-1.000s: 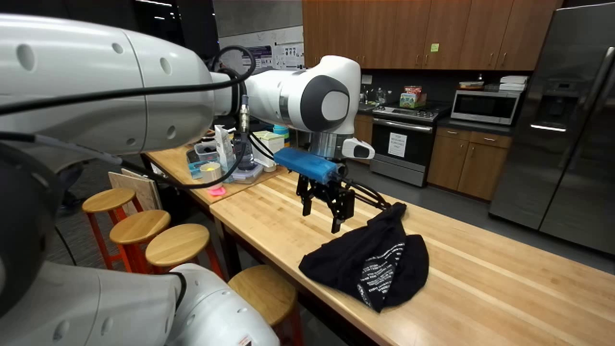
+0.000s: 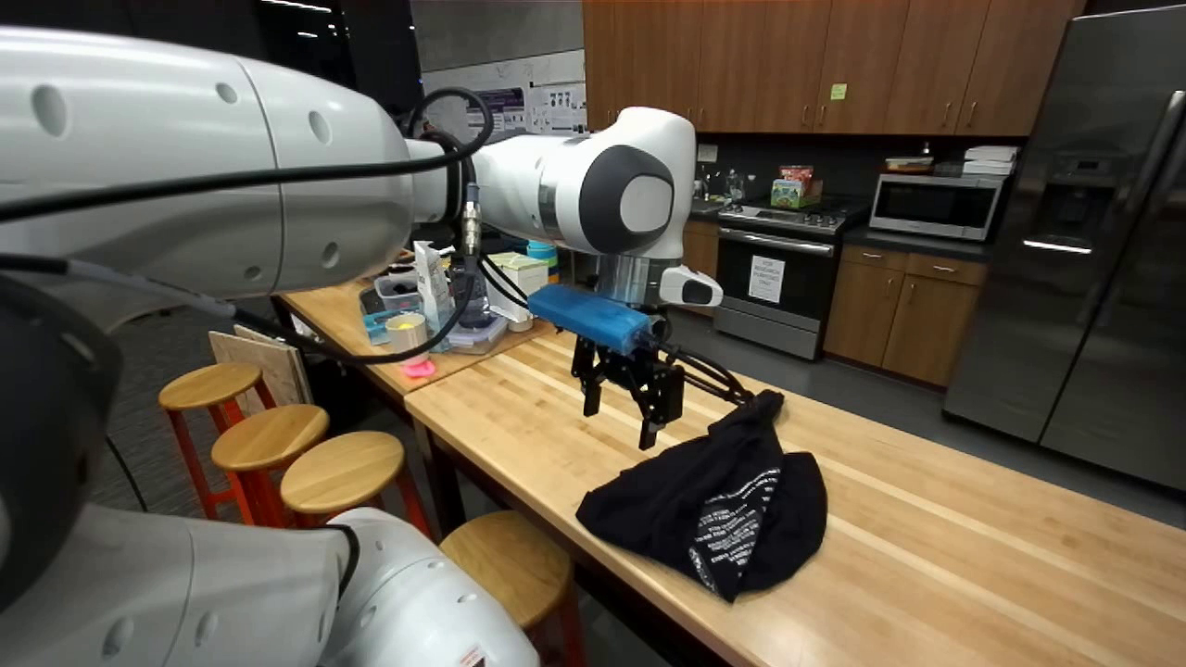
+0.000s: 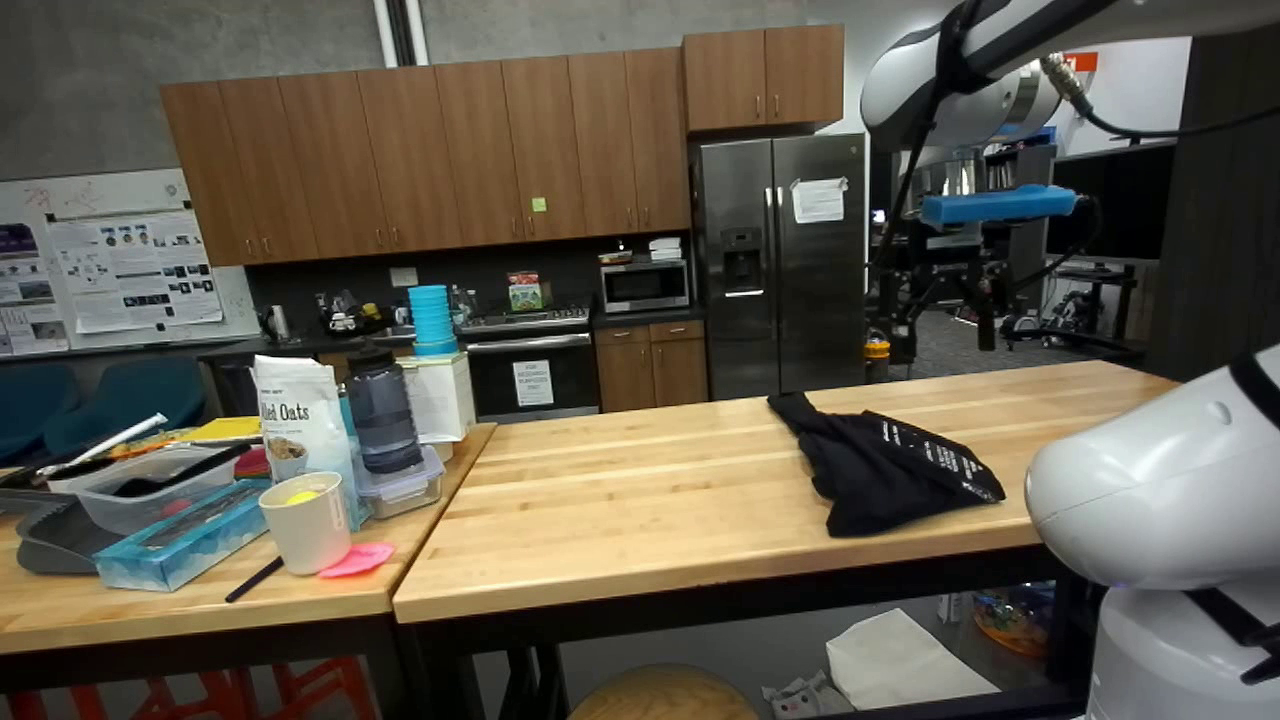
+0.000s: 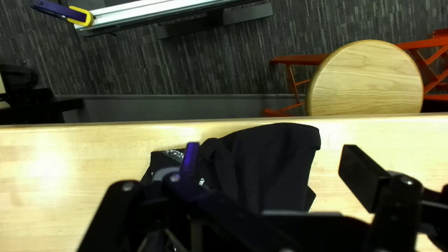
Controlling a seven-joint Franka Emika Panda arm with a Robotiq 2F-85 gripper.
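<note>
A black cloth with white lettering lies crumpled on the wooden table; in exterior view 1 the cloth (image 2: 678,495) reaches close to the table's front edge. Above the table hangs my gripper (image 2: 619,419), its two fingers wide apart and nothing between them. From the other side, the gripper (image 3: 948,342) appears higher than the cloth (image 3: 882,474), clear of it. In the wrist view the open gripper frames the dark cloth (image 4: 268,168) below, and the gripper's body covers the cloth's lower part.
At the table's far left end stand a mug (image 3: 308,528), an oats bag (image 3: 300,414), a dark bottle (image 3: 381,414) and a plastic bin (image 3: 156,480). Stools (image 2: 511,567) line the front edge. Bare tabletop (image 3: 600,492) lies left of the cloth.
</note>
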